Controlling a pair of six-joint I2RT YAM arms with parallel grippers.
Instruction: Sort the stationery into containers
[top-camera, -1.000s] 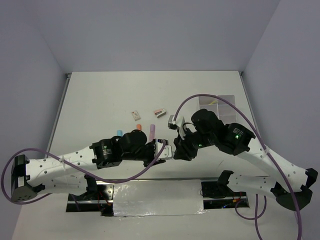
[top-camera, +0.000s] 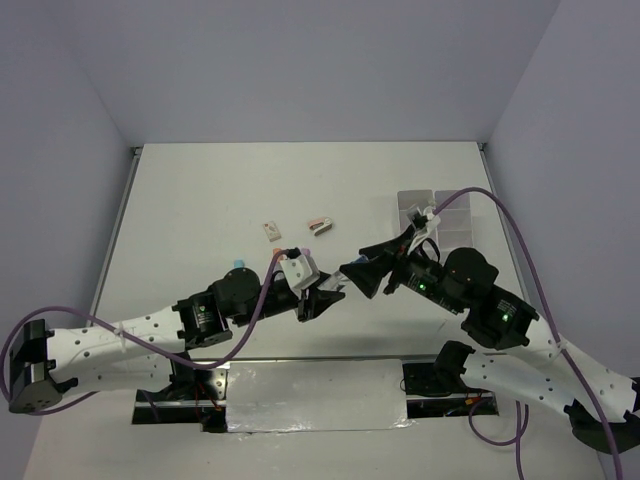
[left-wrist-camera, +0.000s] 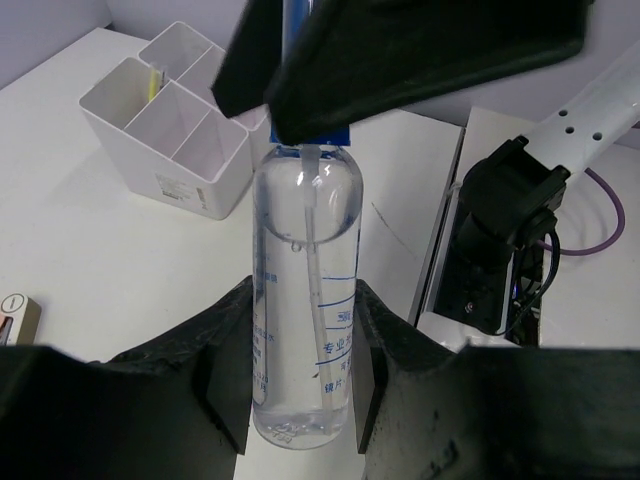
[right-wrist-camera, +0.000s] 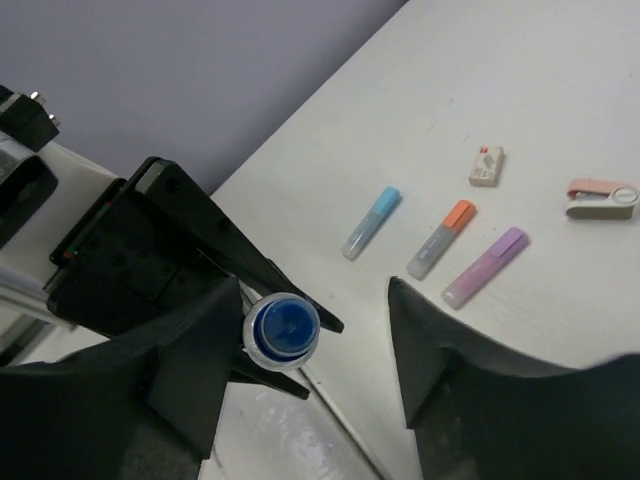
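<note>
A clear liquid-filled bottle with a blue cap stands between the fingers of my left gripper; its clear body (left-wrist-camera: 303, 290) shows blue print. My right gripper is open, its fingers spread to either side of the bottle's blue cap (right-wrist-camera: 287, 327). In the left wrist view the right fingers (left-wrist-camera: 400, 60) cover much of the cap; whether they touch it, I cannot tell. On the table lie a blue marker (right-wrist-camera: 370, 223), an orange marker (right-wrist-camera: 441, 240), a purple marker (right-wrist-camera: 486, 267), a small box (right-wrist-camera: 487, 166) and a pink-and-white stapler (right-wrist-camera: 602, 199).
A white divided container (left-wrist-camera: 140, 120) stands at the table's right side, with something yellow in one compartment. Both arms meet over the table's front middle. Bare table (top-camera: 230, 185) stretches across the back and left.
A second ago the grippers were close together. The left gripper has shifted slightly left.
</note>
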